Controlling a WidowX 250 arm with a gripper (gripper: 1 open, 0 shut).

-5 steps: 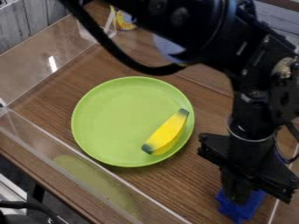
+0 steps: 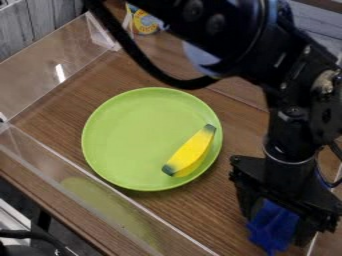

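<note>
My black gripper (image 2: 278, 200) hangs low at the right of the camera view, open, over a blue object (image 2: 271, 232) on the wooden table. The gripper body hides part of the blue object, and I cannot tell whether it touches it. To the left, a yellow banana (image 2: 190, 152) lies on a round green plate (image 2: 120, 130).
Clear plastic walls (image 2: 54, 160) run along the left and front-left. A yellow item (image 2: 142, 20) stands at the back behind the arm. Bare wooden table (image 2: 80, 95) shows around the plate.
The gripper has shifted slightly down over the blue object, uncovering a little more of its upper left part. The plate and banana have not moved.
</note>
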